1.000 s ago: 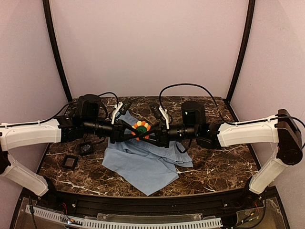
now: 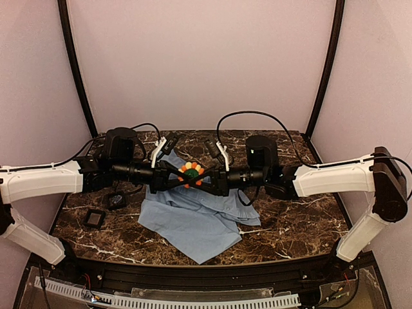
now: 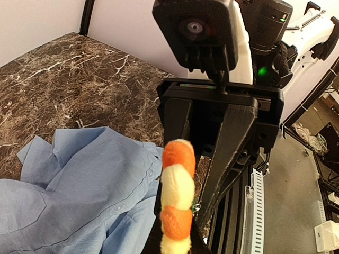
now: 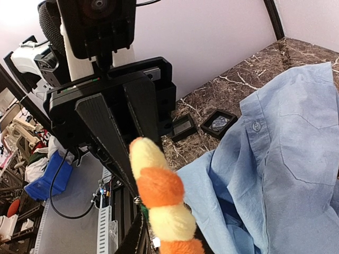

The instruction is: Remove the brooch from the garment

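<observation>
An orange and cream flower brooch with a green centre [image 2: 192, 174] is held up over the light blue shirt [image 2: 187, 225], between my two grippers, which face each other. My left gripper [image 2: 180, 181] is shut on the brooch. My right gripper [image 2: 203, 181] reaches to the same brooch from the right, its fingers behind the petals; how far they are open is hard to see. In the left wrist view the brooch [image 3: 177, 190] shows edge-on in front of the other gripper's fingers. In the right wrist view it [image 4: 161, 190] likewise covers the fingertips.
Two small black square boxes [image 2: 94, 218] [image 2: 116, 200] lie on the marble table [image 2: 296, 232] left of the shirt. The table is clear to the right of the shirt and at the back. The front rail [image 2: 193, 270] runs along the near edge.
The right arm has shifted very slightly; otherwise the grippers, brooch and shirt look the same.
</observation>
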